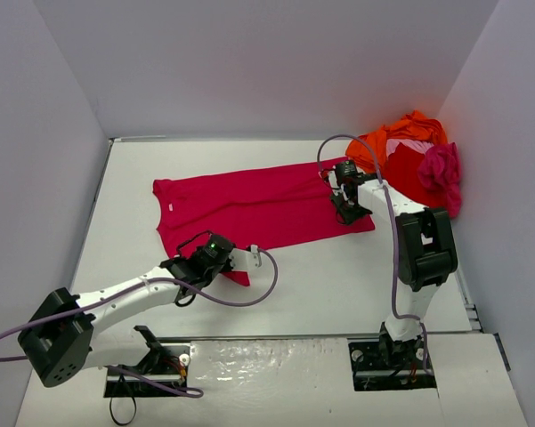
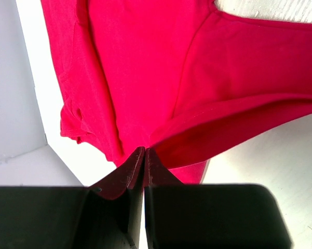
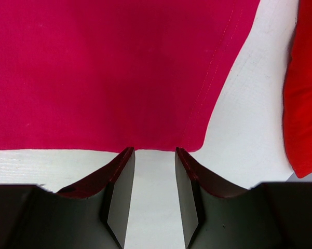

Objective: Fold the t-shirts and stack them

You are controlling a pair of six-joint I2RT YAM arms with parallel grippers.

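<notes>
A crimson t-shirt (image 1: 249, 209) is spread across the white table, its far left part creased. In the left wrist view my left gripper is shut on the t-shirt's edge, and a raised fold of cloth (image 2: 218, 132) runs from its fingertips to the right. My right gripper stands open at the t-shirt's hem, near its front right corner (image 3: 194, 142). White table shows between those fingers, with the hem just beyond the tips; nothing is held there.
A heap of orange, pink and red clothes (image 1: 414, 160) lies at the back right, against the wall. Bare table (image 1: 312, 285) stretches in front of the t-shirt between the arms. Grey walls (image 1: 267, 71) enclose the back and sides.
</notes>
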